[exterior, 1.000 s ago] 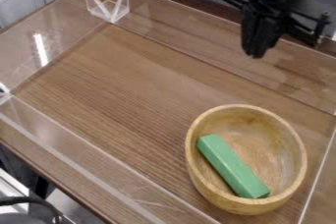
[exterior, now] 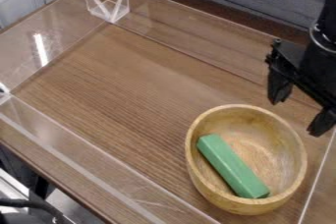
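Observation:
My black gripper [exterior: 297,97] hangs at the right of the view, open, with nothing visible between its fingers, just above and behind the rim of a light wooden bowl [exterior: 206,123]. A green block [exterior: 231,164] lies inside the bowl, at the near right of the table.
A small clear wire-like or plastic holder [exterior: 108,3] stands at the back left. The middle and left of the wooden tabletop [exterior: 105,90] are clear. A black cable [exterior: 29,206] runs at the bottom left corner.
My gripper has moved forward and down from the back of the table toward the bowl, and to the right. The bowl and green block stay where they were.

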